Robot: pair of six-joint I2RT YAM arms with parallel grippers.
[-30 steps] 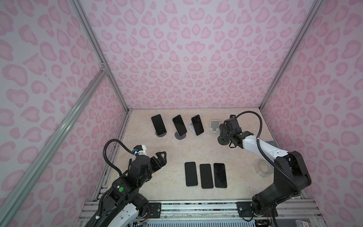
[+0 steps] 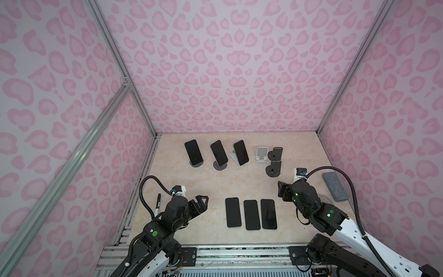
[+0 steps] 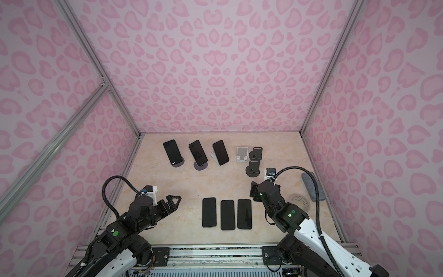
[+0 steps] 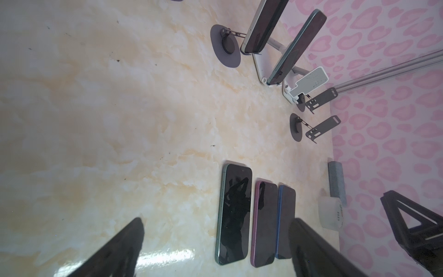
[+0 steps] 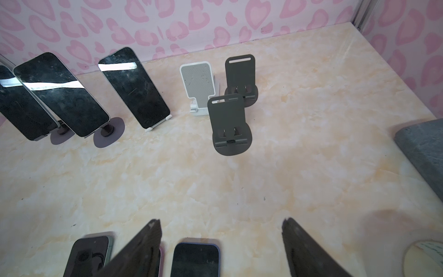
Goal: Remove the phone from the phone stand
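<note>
Three phones lean on stands along the table's back left: the left phone (image 2: 193, 151), the middle phone (image 2: 218, 152) and the right phone (image 2: 240, 152) on a white stand. To their right stand an empty white stand (image 5: 197, 85) and two empty dark stands, the front dark stand (image 5: 228, 121) and the rear dark stand (image 5: 240, 73). Three more phones lie flat at the front: the left one (image 4: 234, 213), the middle one (image 4: 264, 224) and the right one (image 4: 286, 221). Left of these, my left gripper (image 2: 201, 203) is open and empty. My right gripper hangs over the table's right side, fingers apart, nothing between them.
A grey block (image 2: 335, 186) lies by the right wall, with a clear tape roll (image 3: 300, 203) near it. A dark pen-like object (image 2: 158, 202) lies beyond the left arm. The middle of the table is clear.
My right arm has drawn back from the dark stands toward the front, and both now show empty. The left gripper has shifted slightly right and lower. The phones look unmoved.
</note>
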